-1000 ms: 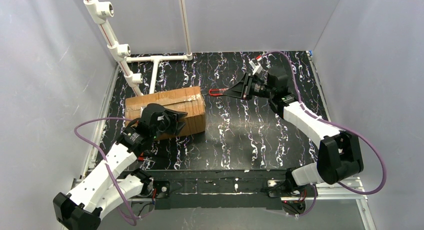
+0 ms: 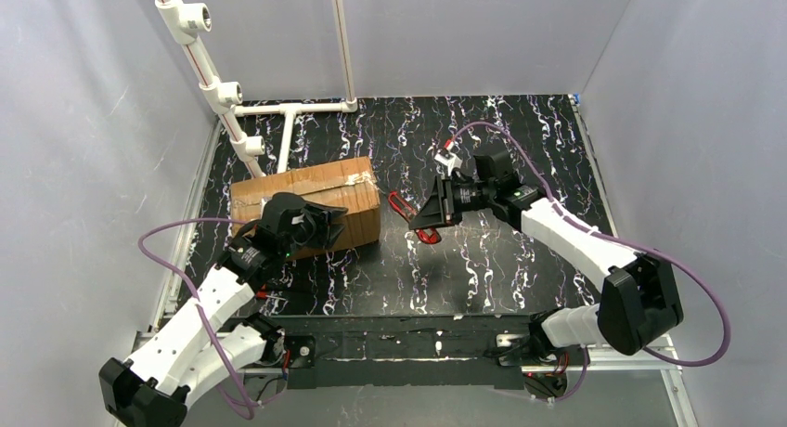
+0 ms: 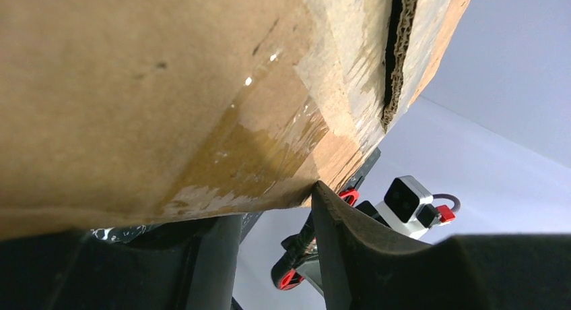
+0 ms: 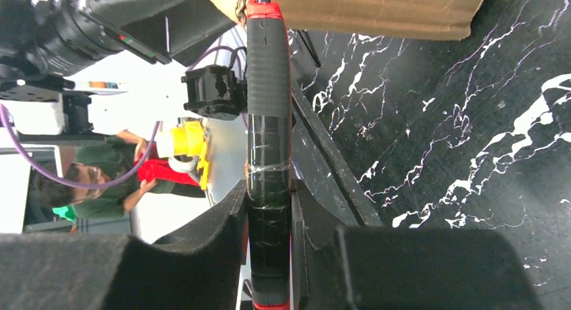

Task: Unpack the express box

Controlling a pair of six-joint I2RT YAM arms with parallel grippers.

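Observation:
The taped cardboard box lies at the left of the worktop, a slit in its tape and flap showing in the left wrist view. My left gripper is shut on the box at its near side; the box fills the upper left of the left wrist view. My right gripper is shut on a red-and-black cutter, held upright in the right wrist view, just right of the box in the top view. The cutter's tip meets the box edge in that view; whether it touches is unclear.
White pipe frames stand behind and left of the box. The black marble worktop is clear at the centre, back and right. Grey walls enclose both sides and the back.
My right gripper has moved toward the front and turned, so the cutter now slants steeply in the top view. The box and left arm look nearly unchanged.

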